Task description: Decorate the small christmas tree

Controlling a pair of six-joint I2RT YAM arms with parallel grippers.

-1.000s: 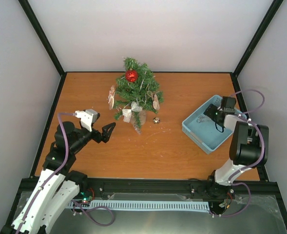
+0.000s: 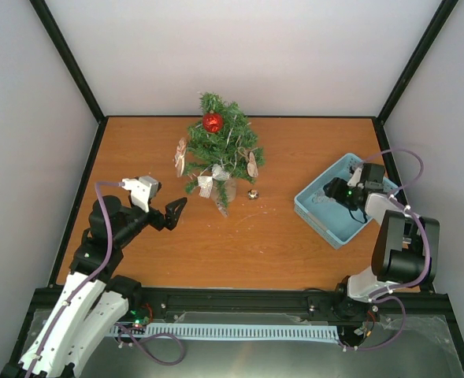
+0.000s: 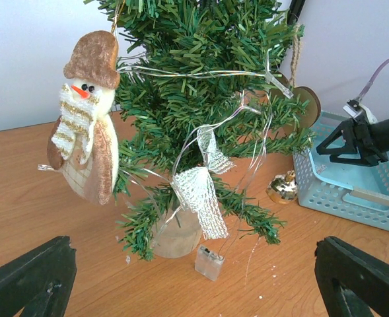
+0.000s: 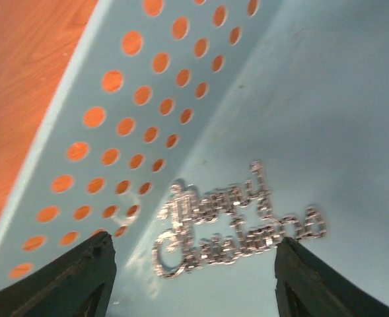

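The small tree (image 2: 220,142) stands mid-table with a red ball (image 2: 213,122), a snowman (image 3: 88,139) and white bows (image 3: 201,198). My left gripper (image 2: 172,216) is open at its lower left, nothing between its fingers. At right, my right gripper (image 2: 333,190) is open inside the blue basket (image 2: 314,232), above a silver "Merry Christmas" ornament (image 4: 237,238) lying on the basket's floor.
A small shiny bell (image 3: 282,188) lies between the tree and the basket. A clear battery box (image 3: 209,264) lies before the tree. The front middle of the table (image 2: 247,260) is clear.
The right arm has shifted slightly, its elbow and wrist changing pose over the basket. The left arm and tree are still.
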